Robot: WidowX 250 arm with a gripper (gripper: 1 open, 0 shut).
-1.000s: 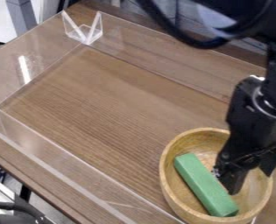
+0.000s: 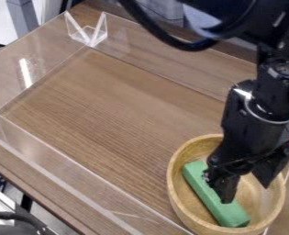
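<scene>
A round tan wooden bowl (image 2: pixel 183 197) sits at the lower right of the table. Inside it lies a long green block (image 2: pixel 221 207), angled from upper left to lower right. My black gripper (image 2: pixel 219 180) hangs over the bowl, fingers pointing down, open, just right of the green block. Whether the fingers touch the block is hard to tell.
The wooden table (image 2: pixel 97 110) is mostly bare to the left. A clear plastic stand (image 2: pixel 88 29) is at the back left. A small red object peeks from behind the arm at the right edge. Cables lie beyond the table at lower left.
My gripper has moved left over the bowl, closer to the green block. The bowl and block look unmoved.
</scene>
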